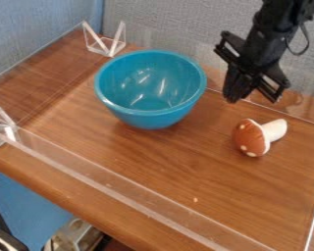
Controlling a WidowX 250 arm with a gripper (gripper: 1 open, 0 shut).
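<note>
The black gripper (234, 94) hangs over the back right of the wooden table, shut, with nothing visible between its fingers. It is right of a teal bowl (149, 109), which looks empty. Below and to the right of the gripper, a toy mushroom (251, 138) with an orange-brown cap and pale stem lies on its side on the table.
The wooden table (160, 186) is clear at the front and left. A clear acrylic bracket (105, 40) stands at the back left, another at the left edge. Clear panels border the table, and a grey padded wall rises behind.
</note>
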